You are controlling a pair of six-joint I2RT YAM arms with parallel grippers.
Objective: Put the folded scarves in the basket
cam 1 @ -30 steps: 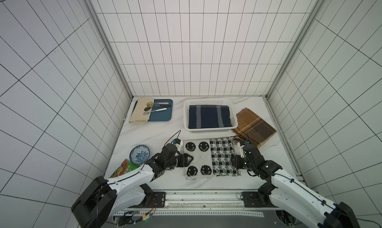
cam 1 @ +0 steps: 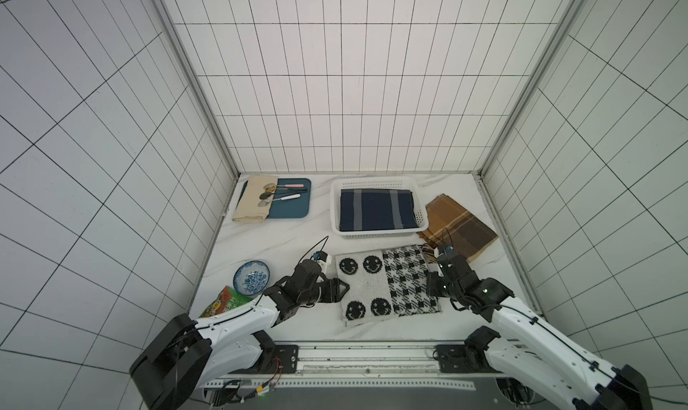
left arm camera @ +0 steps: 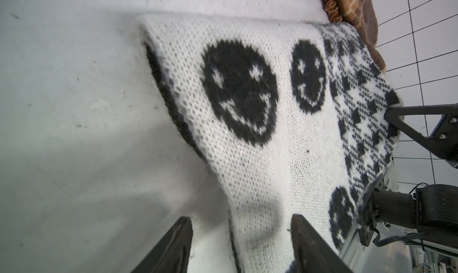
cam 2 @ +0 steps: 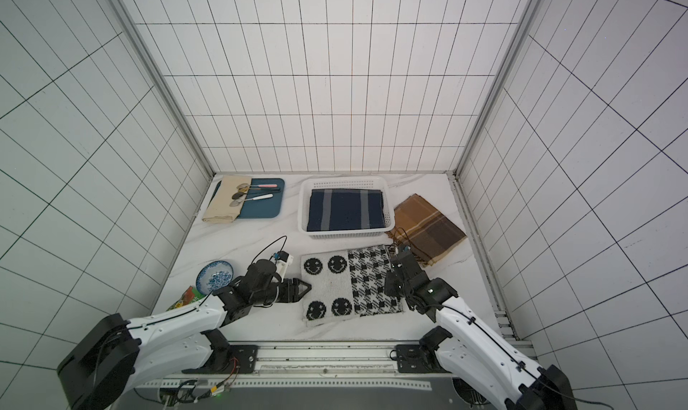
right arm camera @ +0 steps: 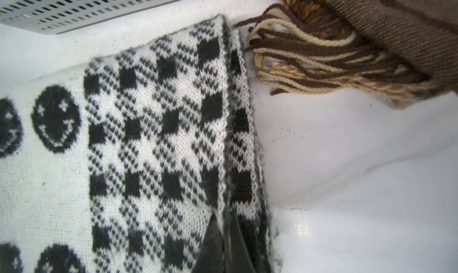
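Note:
The folded knit scarf (cam 1: 369, 288), half smiley faces and half houndstooth, lies on the table in front of the white basket (cam 1: 378, 232), which holds a folded navy striped cloth (cam 1: 376, 209). My left gripper hangs open over the scarf's left edge, its fingertips apart with cloth visible between and below them. My right gripper is shut at the scarf's right edge, its fingertips pressed into the houndstooth fabric; whether any cloth is pinched between them is unclear.
A brown plaid cloth (cam 1: 458, 227) with fringe lies right of the basket, close to the scarf. At back left sits a blue tray (cam 1: 290, 209) with cutlery and beige cloth. A patterned plate (cam 1: 251, 277) and green packet (cam 1: 222, 302) lie at front left.
My right gripper has shifted rightward, and the scarf has slid slightly right with it. The left gripper has moved only slightly. The basket stands as before.

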